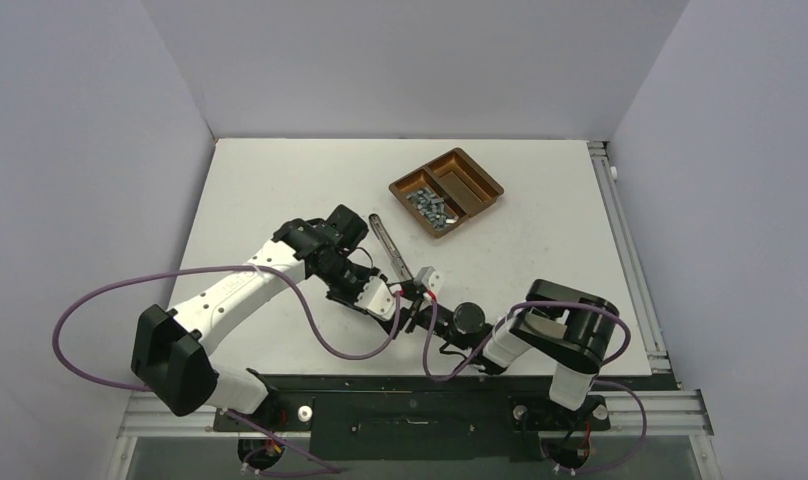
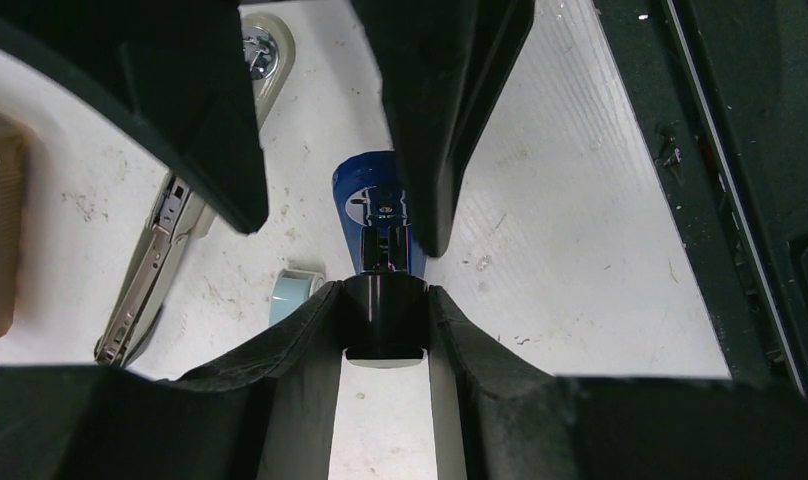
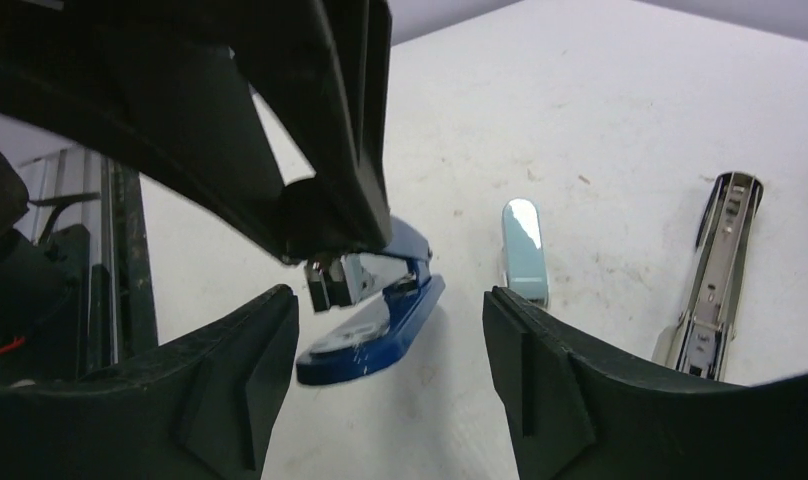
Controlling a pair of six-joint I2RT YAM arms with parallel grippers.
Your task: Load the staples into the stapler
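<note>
The blue stapler [image 2: 360,185] [image 3: 355,355] is held off the table in my left gripper, which is shut on it. In the right wrist view that gripper's black fingers sit on the stapler's upper part. My right gripper is part open just beside the stapler, with nothing between its fingers; in the left wrist view its fingers reach over the stapler from above. A silver, elongated stapler-like metal piece [image 1: 388,242] [image 3: 718,280] lies on the table behind the grippers. A small light-blue block [image 2: 290,295] [image 3: 525,250] lies near it.
A brown two-compartment tray [image 1: 465,185] at the back holds several small grey pieces [image 1: 432,207] in one compartment. The table's left, back and right areas are mostly clear. The front edge borders a dark rail. Cables loop over both arms.
</note>
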